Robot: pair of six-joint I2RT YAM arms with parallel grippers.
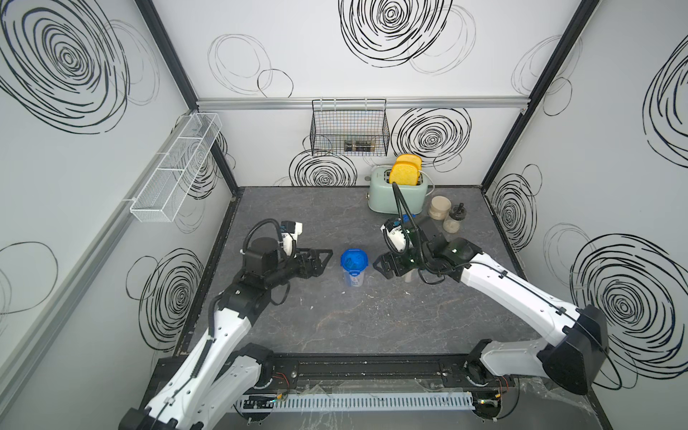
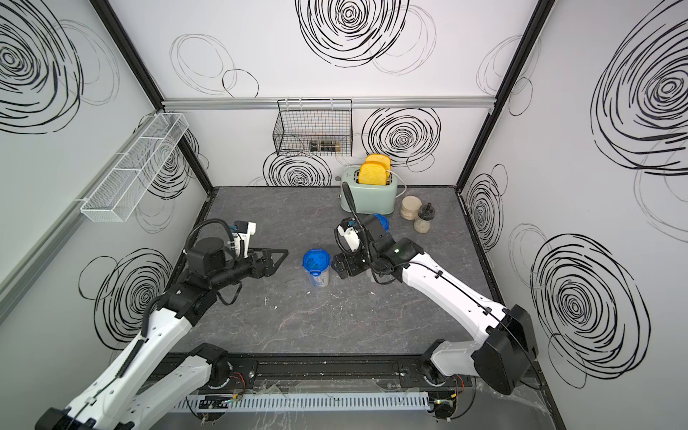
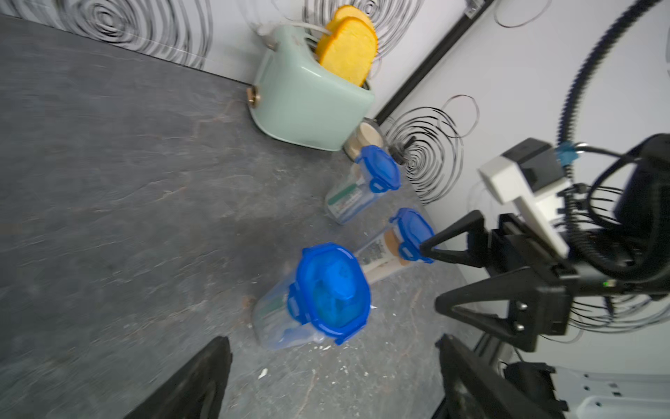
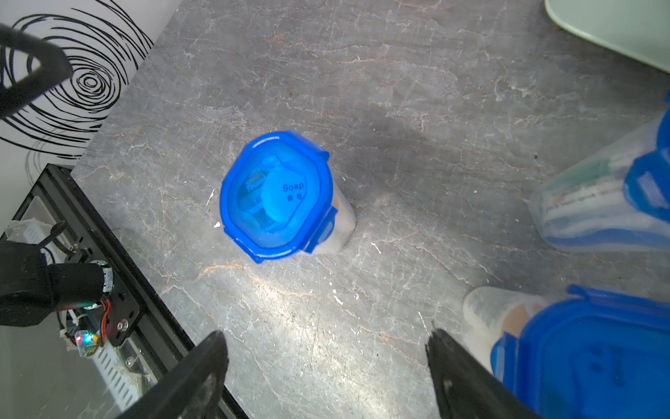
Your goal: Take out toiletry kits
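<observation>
A clear canister with a blue lid marked Soap [image 4: 279, 195] stands mid-table [image 1: 353, 261], between my grippers. Two similar blue-lidded canisters [image 3: 363, 185] [image 3: 391, 244] stand to its right in the left wrist view. My left gripper [image 1: 324, 258] hangs open to its left, with nothing between its fingers. My right gripper [image 1: 383, 265] is open to its right, above the table, over or beside the nearer right canister; nothing shows held.
A green toaster [image 1: 397, 193] with yellow slices stands at the back, beside a beige jar [image 1: 439, 208] and a dark-topped shaker [image 1: 453, 222]. Wire baskets [image 1: 349, 125] hang on the walls. The table's left and front are clear.
</observation>
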